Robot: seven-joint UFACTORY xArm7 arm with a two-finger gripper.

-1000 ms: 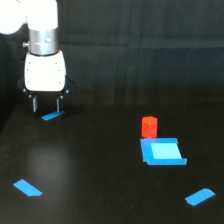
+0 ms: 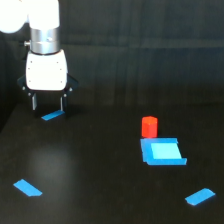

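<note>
A small red block (image 2: pixel 149 127) stands upright on the dark table, right of the middle. Just in front of it lies a pale square (image 2: pixel 165 151) framed in blue tape; the block is at or just behind its back edge. At the far left, my white gripper (image 2: pixel 48 102) hangs well away from the block. Its two dark fingers are spread apart and nothing shows between them.
Blue tape strips mark the table: one (image 2: pixel 53 115) beneath the gripper, one at front left (image 2: pixel 27 188) and one at front right (image 2: pixel 200 197). Dark curtains (image 2: pixel 140 55) close off the back. Between gripper and block the tabletop is bare.
My gripper has shifted very slightly to the right. The red block and the taped square stay where they were.
</note>
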